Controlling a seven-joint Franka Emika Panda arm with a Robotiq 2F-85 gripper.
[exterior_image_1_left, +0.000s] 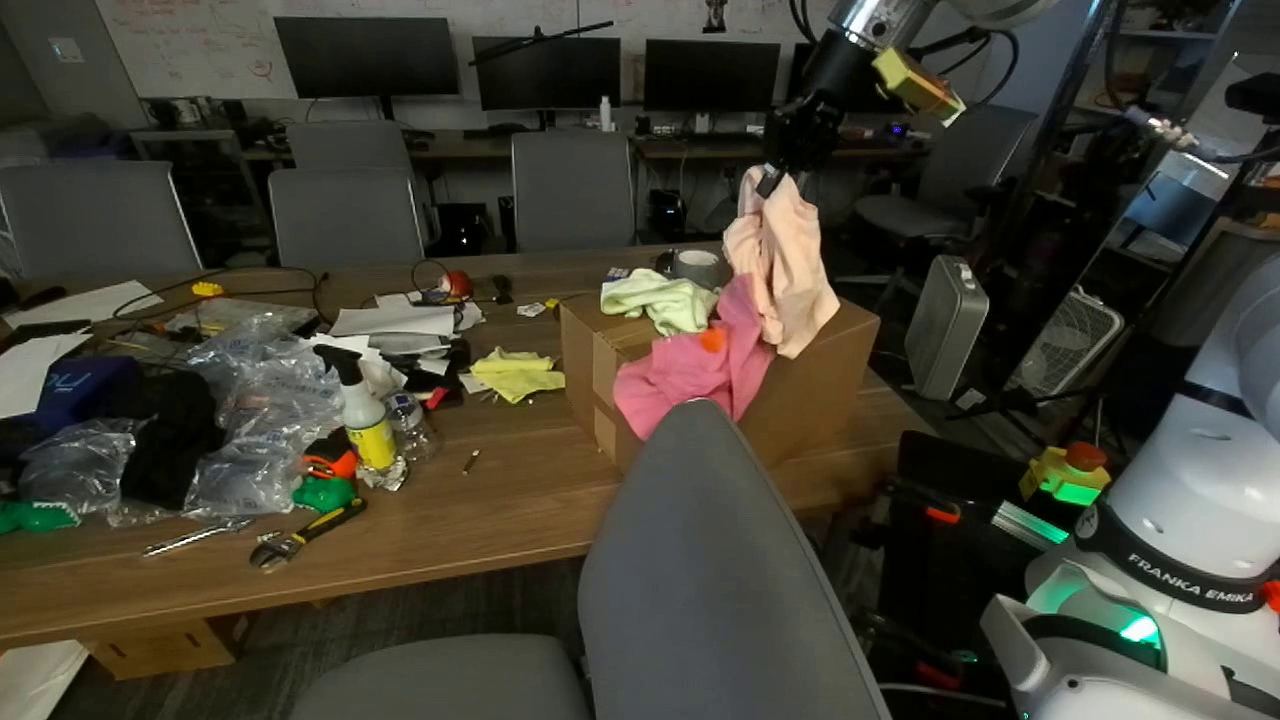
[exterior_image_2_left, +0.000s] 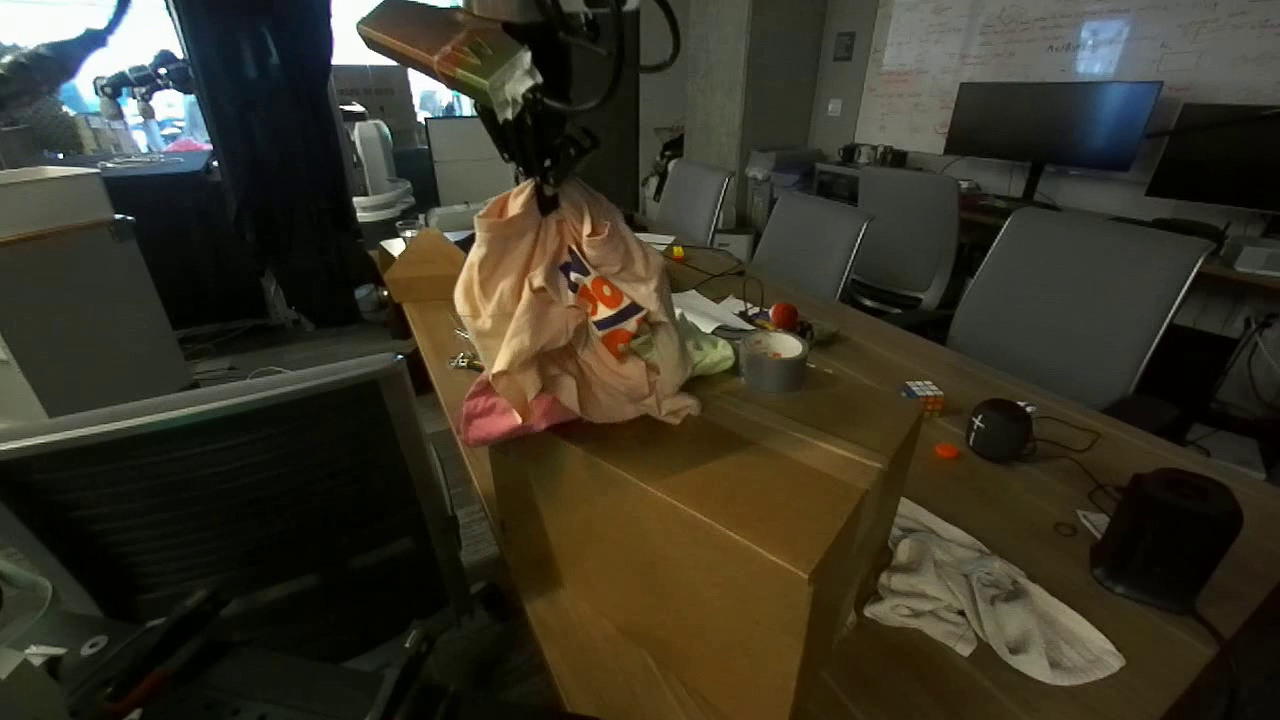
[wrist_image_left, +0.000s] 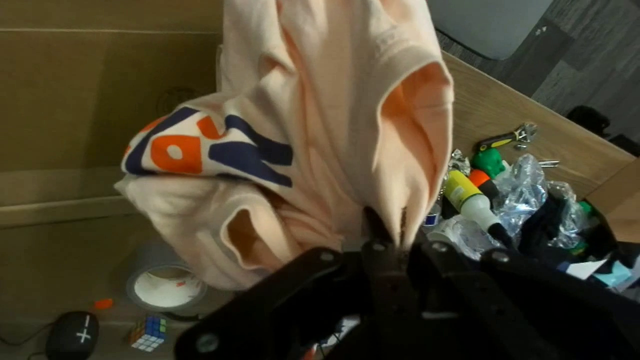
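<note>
A peach shirt with orange and navy print (exterior_image_2_left: 564, 312) hangs from my gripper (exterior_image_2_left: 547, 198), which is shut on its upper fabric. In exterior view 1 the shirt (exterior_image_1_left: 786, 264) drapes over the cardboard box (exterior_image_1_left: 828, 372), its lower part beside a pink cloth (exterior_image_1_left: 696, 378). A pale green cloth (exterior_image_1_left: 660, 300) lies on the box top to the left. The wrist view has the shirt (wrist_image_left: 324, 120) filling the middle, with a neck or sleeve opening facing the camera; the gripper pinches it near the bottom, and the fingertips are partly hidden by fabric.
A roll of grey tape (exterior_image_2_left: 774, 360) stands on the box. Beyond the box are a Rubik's cube (exterior_image_2_left: 924, 396), a black speaker (exterior_image_2_left: 1002, 430) and a white towel (exterior_image_2_left: 984, 594). A spray bottle (exterior_image_1_left: 366, 414) and plastic bags clutter the table's left. A chair (exterior_image_1_left: 708, 564) stands in front.
</note>
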